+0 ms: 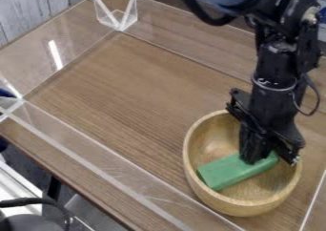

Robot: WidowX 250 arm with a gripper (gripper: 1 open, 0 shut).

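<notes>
A black robot gripper (265, 146) reaches down from the top right into a light wooden bowl (212, 181) at the bottom right. In the bowl a green rectangular block (232, 173) lies flat, slanting toward the upper right, its upper end partly hidden by the gripper. The gripper's fingers are at that end of the block; whether they are shut on it or only touch it is hard to tell.
The wooden table (114, 82) is clear to the left and behind the bowl, with clear strips along its edges. A small clear plastic piece (116, 15) stands at the top left. Black cables lie at the lower left.
</notes>
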